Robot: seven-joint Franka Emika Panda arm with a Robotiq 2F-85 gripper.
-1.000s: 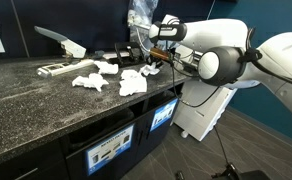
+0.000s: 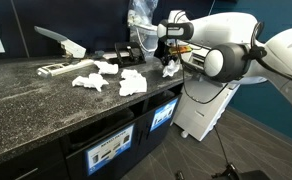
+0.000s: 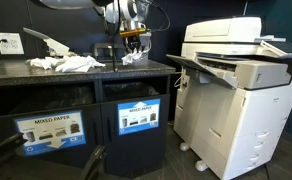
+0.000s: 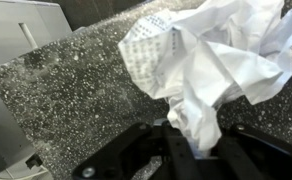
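Observation:
Crumpled white paper with printed text (image 4: 206,60) fills the upper part of the wrist view. My gripper is shut on its lower, pinched end. Exterior view 1 has the gripper (image 2: 172,58) at the right end of the counter, with the held paper (image 2: 170,69) below it. More crumpled paper lies on the speckled dark counter (image 2: 46,105): one piece (image 2: 132,82) nearest the gripper, another (image 2: 90,82) farther left, and one (image 2: 106,68) behind them. The black fingers are on either side of the paper.
Below the counter are bins labelled mixed paper (image 3: 138,117). A large white printer (image 3: 236,90) stands just beyond the counter's right end. A paper cutter (image 2: 61,68) lies at the back left. Bare counter stretches along the front left.
Along the counter, the gripper has moved right toward its end, carrying the paper with it. The other paper pieces look unmoved.

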